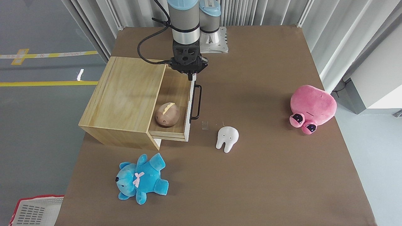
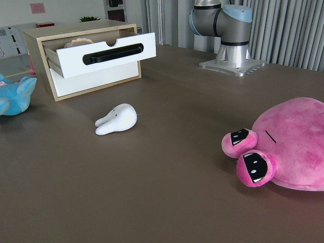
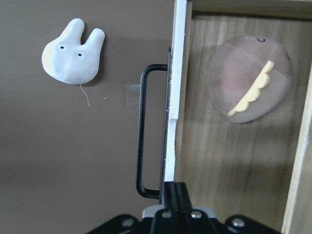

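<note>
My gripper (image 1: 190, 76) is over the rear end of the open drawer's white front (image 2: 109, 66), beside the black handle (image 3: 139, 131). Its dark fingers sit at the bottom edge of the wrist view, close together; whether anything is between them cannot be told. Inside the wooden drawer (image 1: 173, 86) lies a round brown plush (image 1: 167, 114) with a cream wavy strip, toward the drawer's front-view near end.
A white plush (image 1: 227, 138) lies right of the drawer. A blue bear (image 1: 147, 177) is at the near left and a pink plush (image 1: 312, 105) at the right. The table (image 1: 256, 177) is otherwise clear; a basket (image 1: 37, 211) stands off its left edge.
</note>
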